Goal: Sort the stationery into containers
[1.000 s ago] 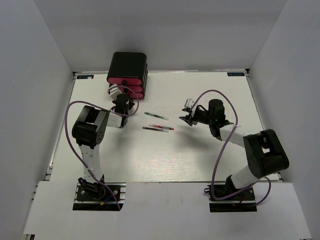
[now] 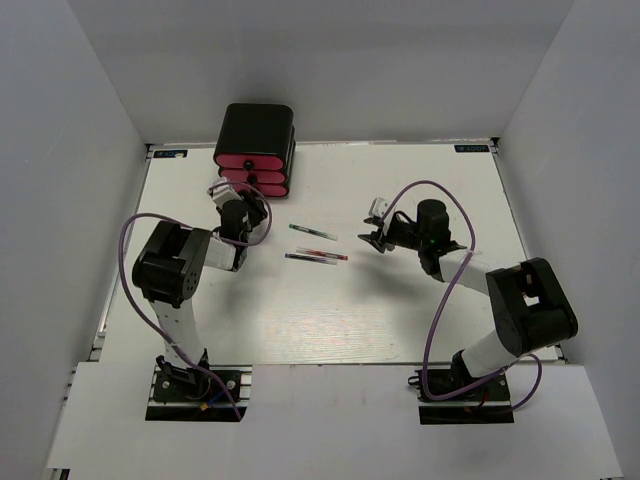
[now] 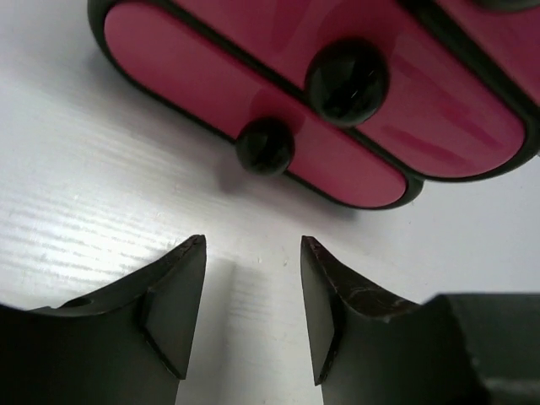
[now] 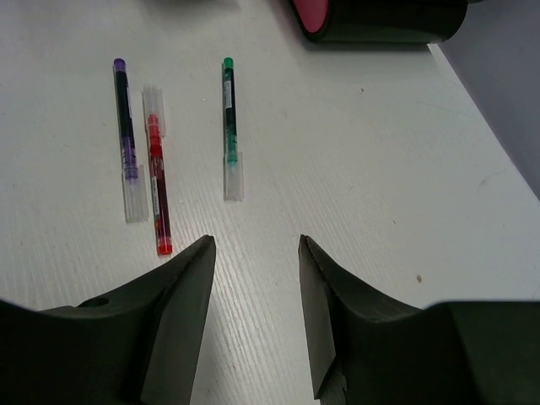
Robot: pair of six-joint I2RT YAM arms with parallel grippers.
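Observation:
A black organizer (image 2: 253, 130) with pink drawers and round black knobs (image 3: 346, 80) stands at the back left; the drawers in view are shut. My left gripper is open in front of them, nothing between its fingers. Three pens lie mid-table: green (image 4: 230, 118), red (image 4: 159, 194) and purple (image 4: 126, 126), each with a clear cap. My right gripper stands apart to the right of the pens, fingers parted and empty.
The table (image 2: 320, 320) is clear in front of the pens and to the right of the organizer. Grey walls surround the back and sides.
My left arm has drawn back from the organizer, toward the left and front of the table. The right arm and pens show no visible movement.

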